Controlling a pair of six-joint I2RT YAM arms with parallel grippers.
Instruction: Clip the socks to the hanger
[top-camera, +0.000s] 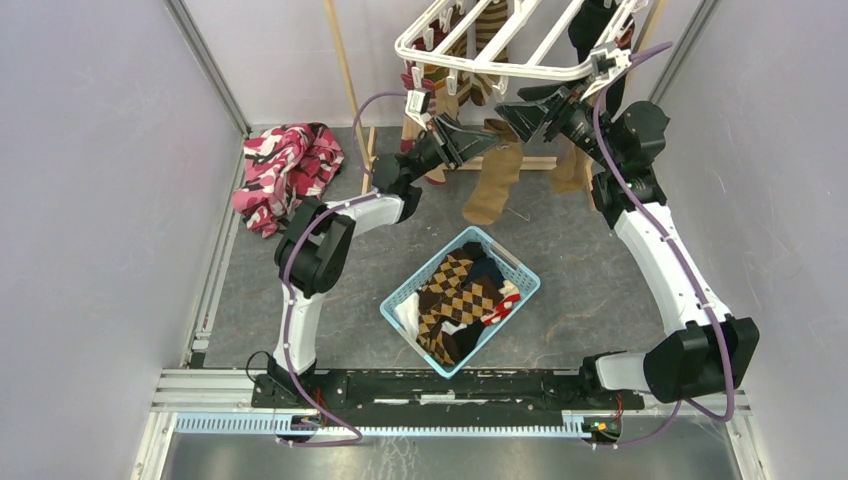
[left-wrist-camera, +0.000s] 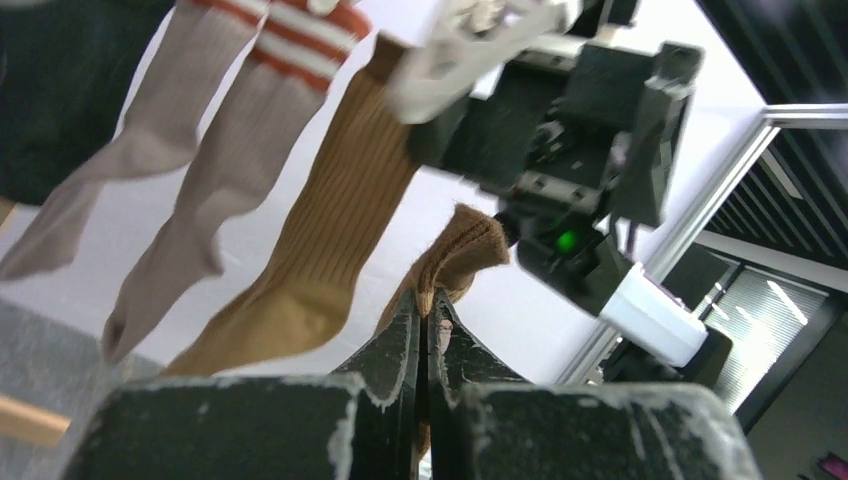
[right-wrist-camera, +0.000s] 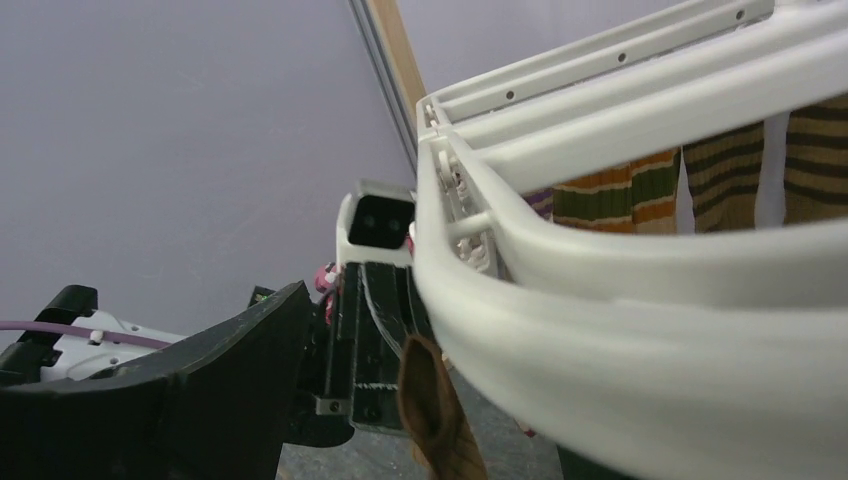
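Note:
My left gripper (top-camera: 492, 140) is shut on the upper edge of a brown sock (top-camera: 495, 185), below the front rail of the white hanger (top-camera: 535, 72). In the left wrist view the same brown sock (left-wrist-camera: 455, 250) rises from between the shut fingertips, its cuff standing up and folded over. Close by on the right, my right gripper (top-camera: 510, 115) stands with its dark fingers apart, and no sock shows between them. The right wrist view has one dark finger (right-wrist-camera: 170, 390) at lower left, the hanger frame (right-wrist-camera: 600, 310) filling the right, and the sock's cuff (right-wrist-camera: 425, 390) gaping open.
Striped socks (top-camera: 490, 35) and a dark sock (top-camera: 595, 40) hang from the hanger; another brown sock (left-wrist-camera: 310, 240) hangs near my left gripper. A blue basket (top-camera: 392, 312) of loose socks and a pink patterned cloth (top-camera: 285, 170) lie on the grey floor, with bare floor around them.

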